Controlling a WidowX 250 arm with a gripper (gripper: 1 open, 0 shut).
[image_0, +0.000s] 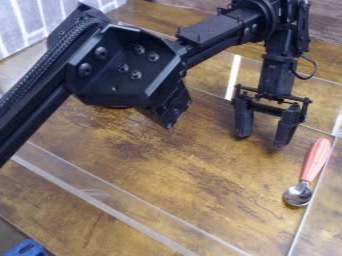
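Note:
My gripper (265, 126) is open, with nothing between its fingers, just above the wooden table at the right of the view. Below and right of it lies a spoon (307, 174) with a pink handle and a metal bowl at its lower end, apart from the fingers.
The wooden table (147, 195) is clear in the lower middle, crossed by light tape lines. The arm covers much of the upper left and mostly hides an object behind it. A small blue object (26, 248) sits at the bottom left corner.

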